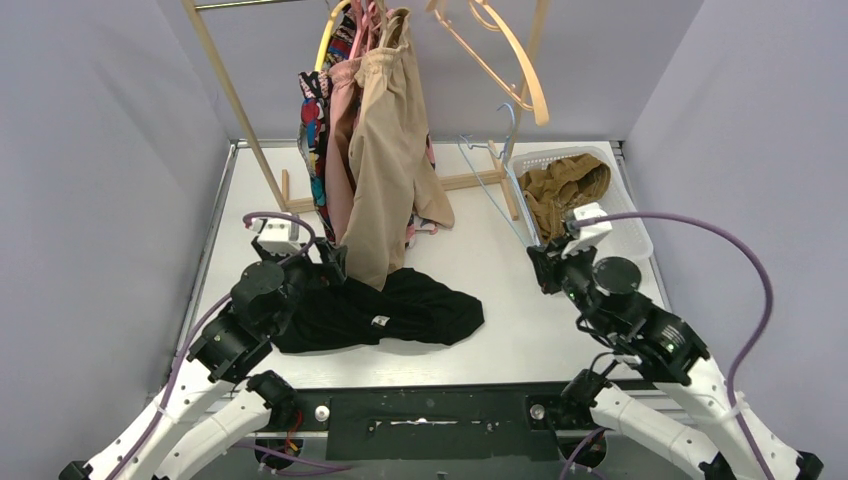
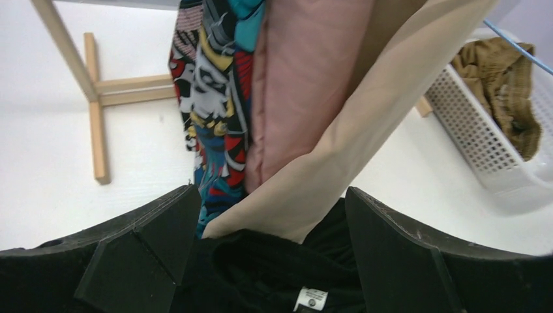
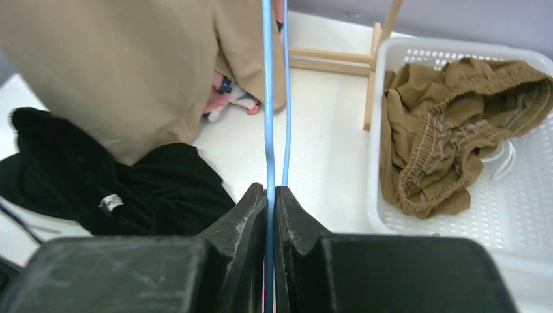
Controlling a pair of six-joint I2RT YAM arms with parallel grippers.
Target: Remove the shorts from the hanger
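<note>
Black shorts with a white label lie loosely on the white table, off any hanger. A blue hanger is in my right gripper, whose fingers are shut on its wire. In the top view the hanger's hook points up, over the table just left of the basket. My left gripper stands open above the left part of the shorts, its fingers apart. In the left wrist view the shorts' dark cloth shows beyond and below the gap; whether any of it touches the fingers I cannot tell.
Tan trousers, pink trousers and patterned clothes hang from the wooden rack above the table. A white basket with a brown garment stands back right. Empty wooden hangers hang above. Front right table is bare.
</note>
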